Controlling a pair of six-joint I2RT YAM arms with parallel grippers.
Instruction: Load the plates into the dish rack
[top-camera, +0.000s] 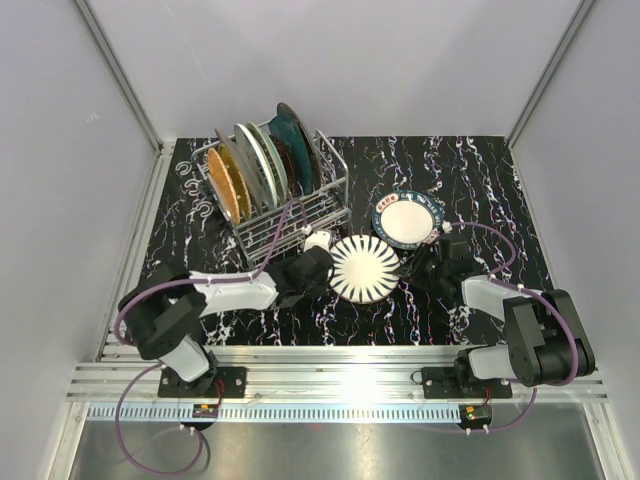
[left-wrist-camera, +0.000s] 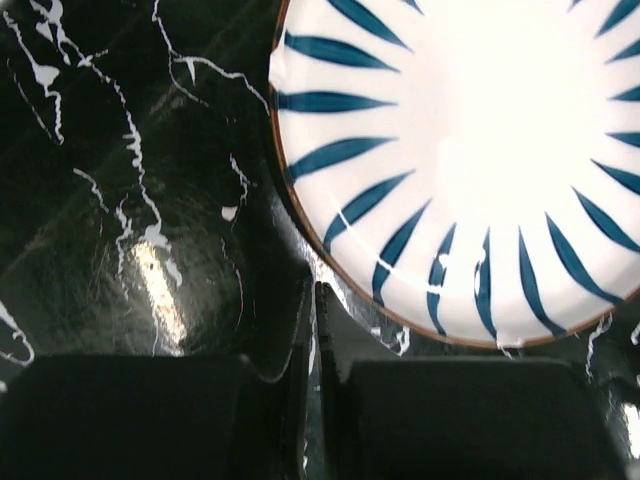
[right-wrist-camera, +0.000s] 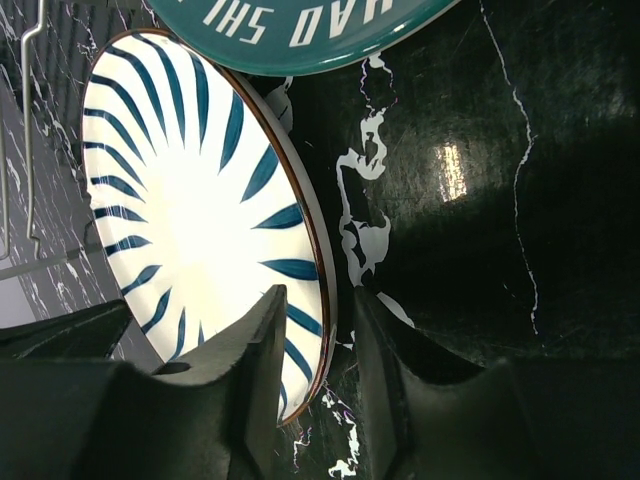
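Observation:
The white plate with blue radiating stripes (top-camera: 364, 269) lies on the black marbled surface. My left gripper is shut at its edge, nothing visible between the fingertips. My right gripper is part open at the opposite rim, which appears between its fingers. A white plate with a teal lettered rim (top-camera: 407, 218) lies behind. The wire dish rack (top-camera: 336, 205) holds several upright plates at the back left.
The surface (top-camera: 511, 210) has free room at the far right and in front of the striped plate. Pale walls and metal rails border it.

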